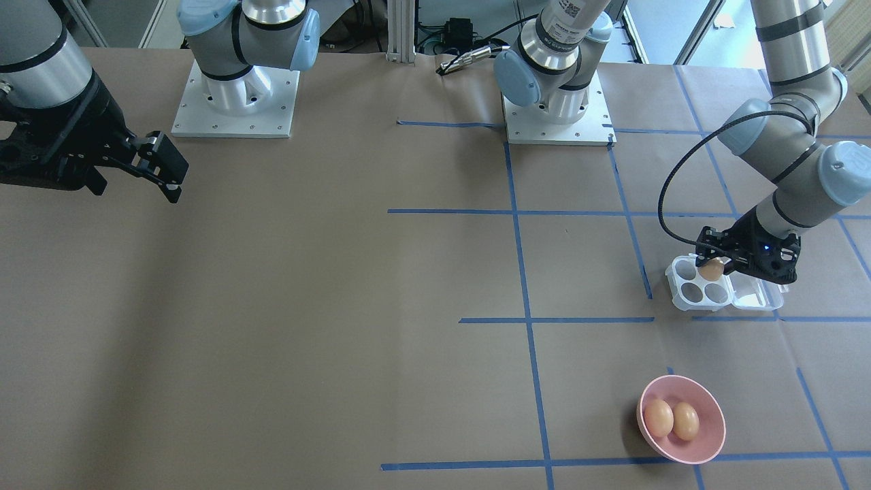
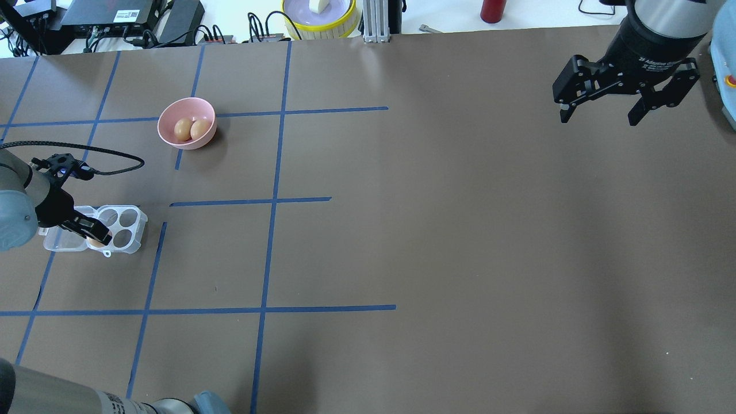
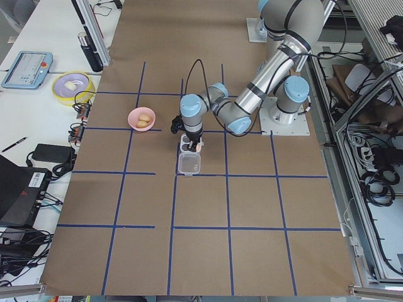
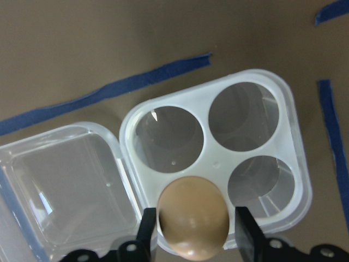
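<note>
A white four-hole egg tray (image 1: 686,294) with an open clear lid (image 4: 65,191) lies on the mat. A brown egg (image 4: 193,215) is at one hole of the tray, between the fingers of my gripper, which sit at either side of it; whether they press on it I cannot tell. The other three holes are empty. A pink bowl (image 1: 646,425) holds two brown eggs (image 1: 686,422), in the front view nearer the camera than the tray.
Another arm's black gripper (image 1: 155,163) hangs at the far left of the front view. Two robot bases (image 1: 233,122) stand at the back. The middle of the mat, marked with blue tape, is clear.
</note>
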